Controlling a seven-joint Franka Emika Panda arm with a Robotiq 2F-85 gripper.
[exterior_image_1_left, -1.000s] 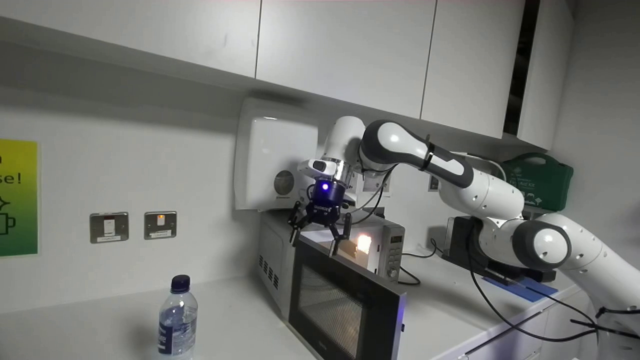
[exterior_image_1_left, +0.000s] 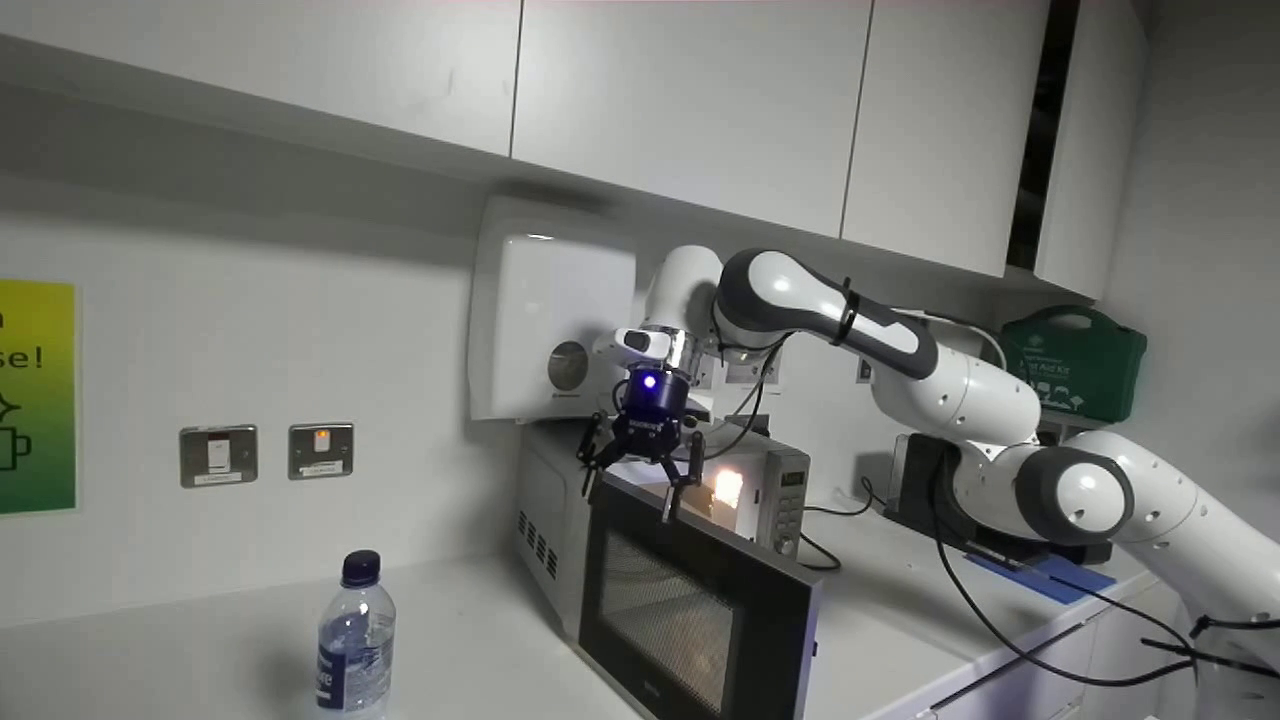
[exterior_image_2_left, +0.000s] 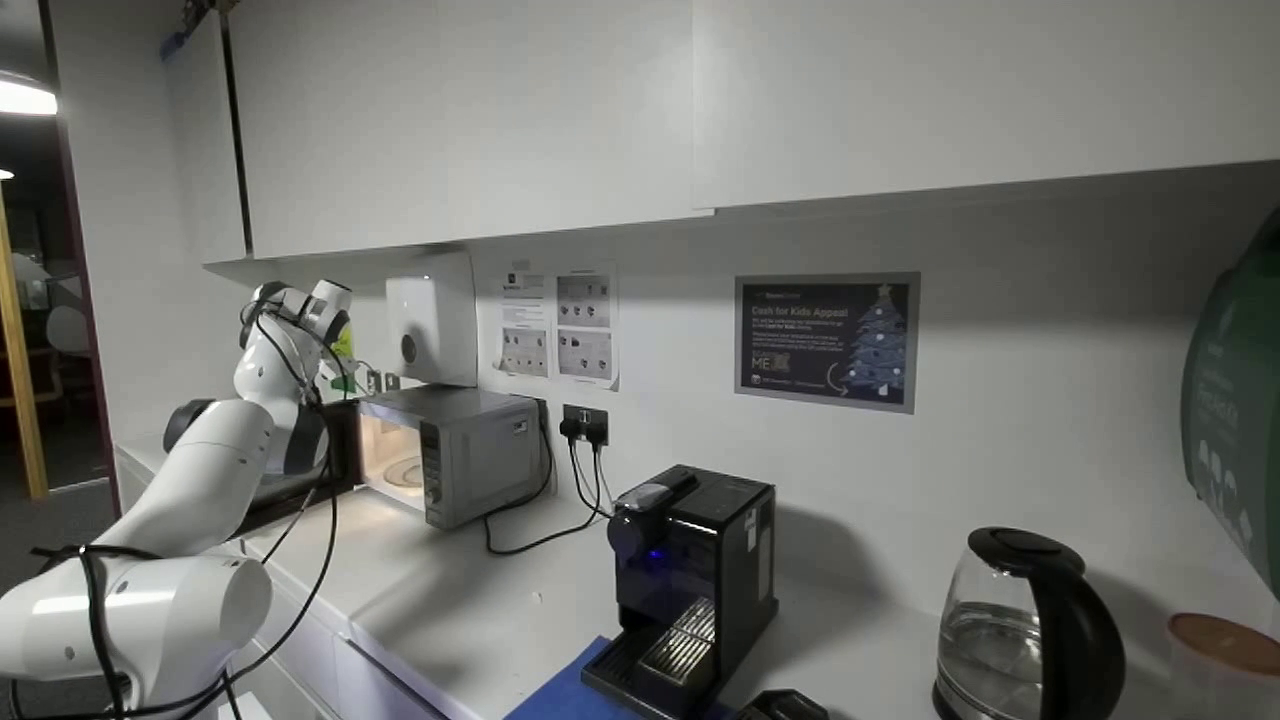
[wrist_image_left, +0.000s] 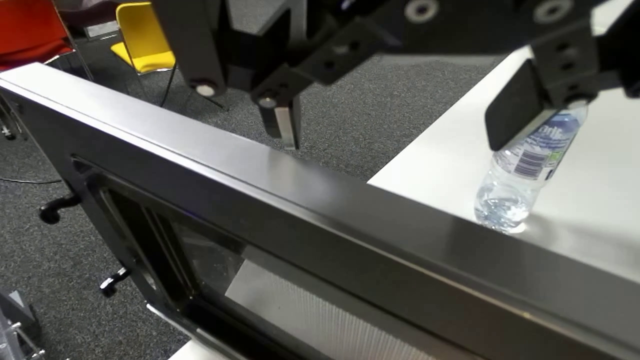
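The microwave (exterior_image_2_left: 489, 450) stands on the counter with its door swung wide open and its inside lit. Its dark door (exterior_image_1_left: 693, 600) sticks out toward the camera in exterior view 1. Above the door's top edge (wrist_image_left: 300, 186), my gripper (exterior_image_1_left: 629, 503) points downward with its fingers spread. In the wrist view both finger pads (wrist_image_left: 514, 105) are well apart, and nothing is held between them. They appear over the outer side of the door; whether either touches it I cannot tell.
A water bottle (exterior_image_1_left: 356, 636) stands on the counter outside the door. Along the counter are a coffee machine (exterior_image_2_left: 696, 564) and a kettle (exterior_image_2_left: 1020, 624). Wall cabinets (exterior_image_1_left: 684, 96) overhang the arm. Cables (exterior_image_2_left: 546, 540) trail beside the microwave.
The arm and gripper have come down slightly. In exterior view 1 the door's free edge stands a little further right. The bottle has stayed put.
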